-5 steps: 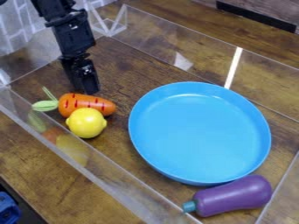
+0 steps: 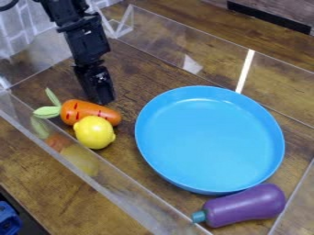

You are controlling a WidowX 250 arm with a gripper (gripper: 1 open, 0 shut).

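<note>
My black gripper (image 2: 94, 90) reaches down from the top left, just above and behind an orange toy carrot (image 2: 88, 113) with green leaves. Its fingers are dark against the wood and stand open, with nothing seen between them. A yellow lemon (image 2: 95, 132) lies just in front of the carrot. A large blue plate (image 2: 208, 139) takes up the middle right.
A purple toy eggplant (image 2: 243, 207) lies at the front right, below the plate. Clear transparent walls edge the wooden work area. Bare wood (image 2: 160, 60) is free behind the plate.
My gripper has shifted slightly, down and to the right, closer to the carrot. The carrot has rolled slightly and the lemon has shifted a little to the right and toward the front; the plate and eggplant look unmoved.
</note>
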